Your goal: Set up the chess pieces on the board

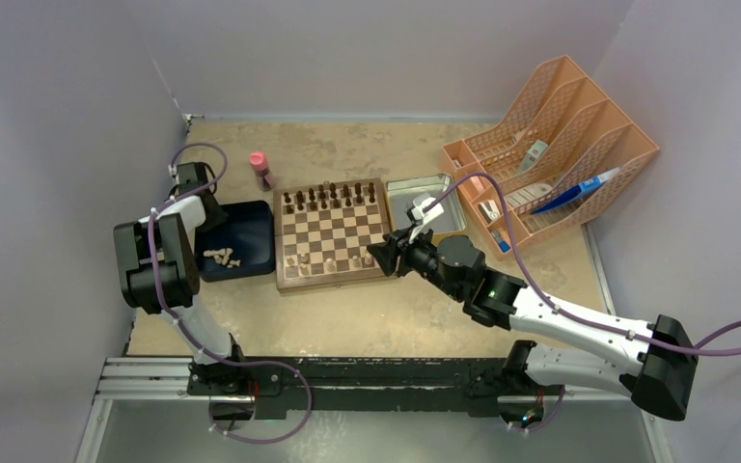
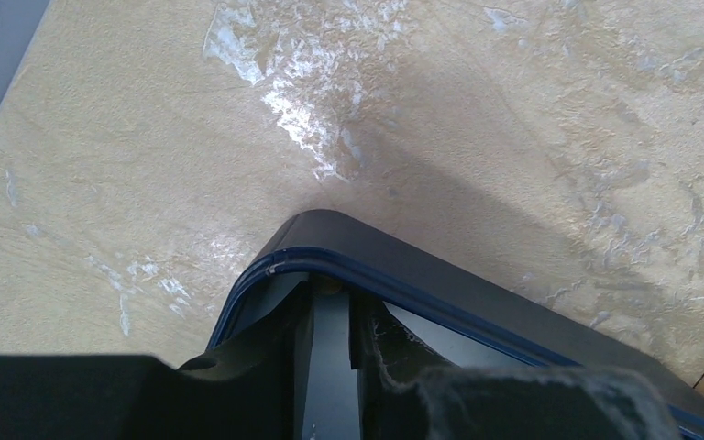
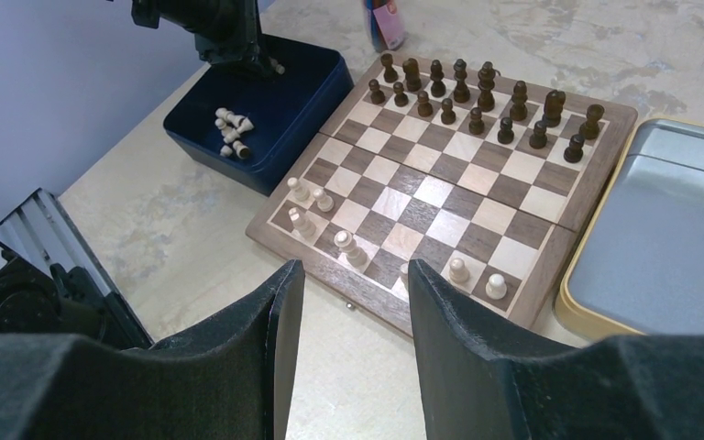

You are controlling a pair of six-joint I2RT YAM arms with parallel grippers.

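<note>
A wooden chessboard (image 1: 333,234) carries dark pieces (image 3: 486,92) along its far side and several white pieces (image 3: 346,247) on the near side. Left of it, the navy bin (image 1: 251,241) holds loose white pieces (image 3: 235,133). My left gripper reaches into the bin's rear corner, fingers part open; a small pale brownish piece (image 2: 328,284) shows dimly just beyond the tips, partly hidden. My right gripper is open above the board's right front, nothing between its fingers.
A metal tray (image 3: 660,229) sits right of the board, with an orange organizer (image 1: 550,145) beyond. A pink-capped bottle (image 1: 259,166) stands behind. The table's front is clear.
</note>
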